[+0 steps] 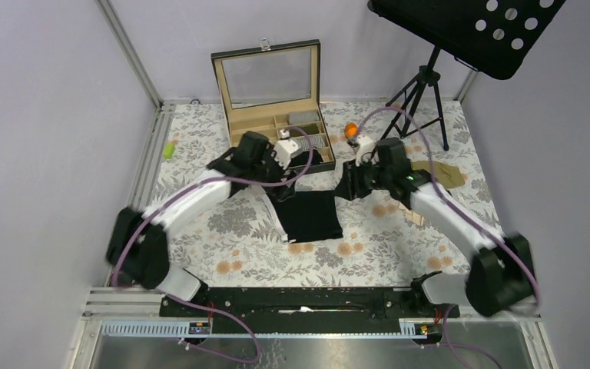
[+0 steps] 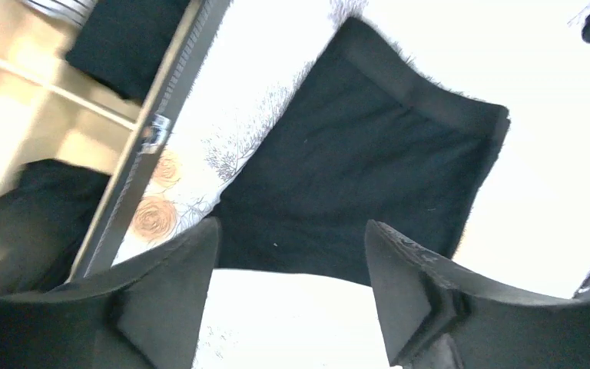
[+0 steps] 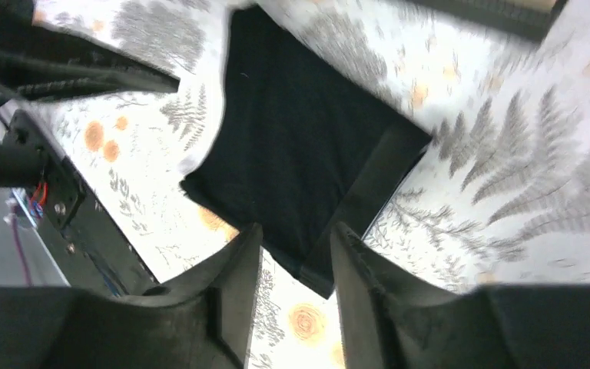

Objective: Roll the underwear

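Note:
The black underwear lies spread in a rough square on the patterned table, a folded band along one edge, in all three views. My left gripper is above its upper-left part, fingertips apart over the cloth. My right gripper is at the cloth's upper right in the top view; in its wrist view the blurred fingers are apart over the cloth's edge. I see nothing held in either gripper.
An open compartment box with folded garments stands behind the cloth. An orange object, a music stand and an olive cloth are at right. The front table is clear.

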